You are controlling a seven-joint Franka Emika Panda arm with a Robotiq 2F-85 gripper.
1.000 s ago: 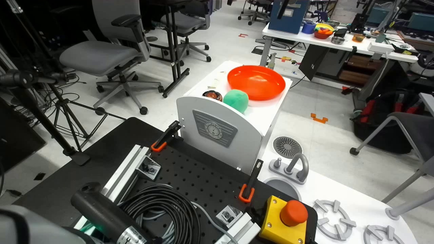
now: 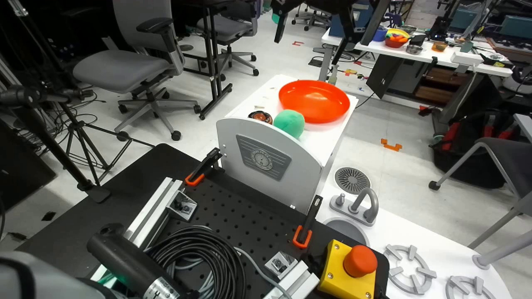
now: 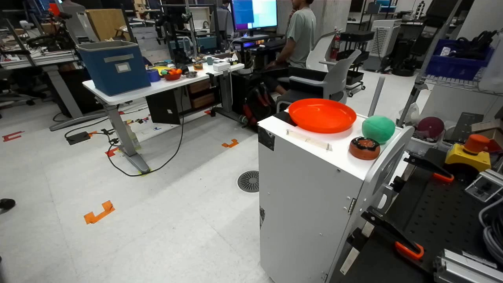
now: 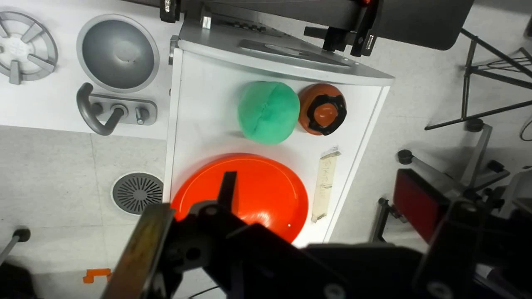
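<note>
A shallow red-orange dish (image 2: 314, 101) rests on the white cabinet top (image 3: 349, 162), at the end away from the grey curved back panel (image 2: 269, 167). Close to that panel sit a soft green ball (image 4: 269, 112) and, beside it, a round brown-orange toy (image 4: 323, 109) with a black ring on top. My gripper (image 2: 323, 42) shows at the top edge of exterior view 1, above the cabinet and clear of everything on it. In the wrist view the gripper has its fingers wide apart, nothing held, and its dark parts cover some of the dish. Exterior view 2 does not show it.
Tape (image 4: 325, 187) is stuck on the cabinet top near one side edge. A toy sink with a grey faucet (image 2: 366, 207) adjoins the cabinet. Behind the panel, the black workbench (image 2: 234, 209) carries clamps, cables and a red-and-yellow stop button (image 2: 355, 266).
More of my gripper and both its fingers have come into exterior view 1 from the top edge. The dish, ball and brown-orange toy have not moved.
</note>
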